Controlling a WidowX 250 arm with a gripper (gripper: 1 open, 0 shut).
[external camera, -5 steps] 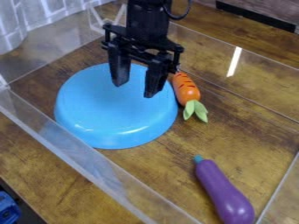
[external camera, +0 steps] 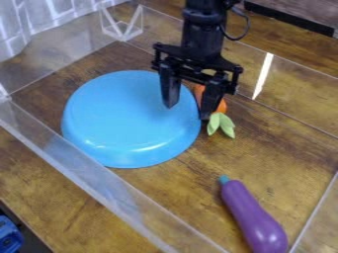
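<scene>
My black gripper hangs at the top centre of the view, its two fingers spread open, over the right rim of a round blue lid or plate. The right finger is beside an orange carrot with green leaves, partly hiding it. Whether anything sits between the fingers is hard to tell; nothing appears held.
A purple eggplant lies at the lower right on the wooden table. Clear plastic edges border the left and bottom. A small blue object sits at the lower-left corner. The right middle of the table is free.
The gripper has moved to the right, from over the plate toward the carrot, which is now more hidden behind it. The plate and eggplant have not visibly moved.
</scene>
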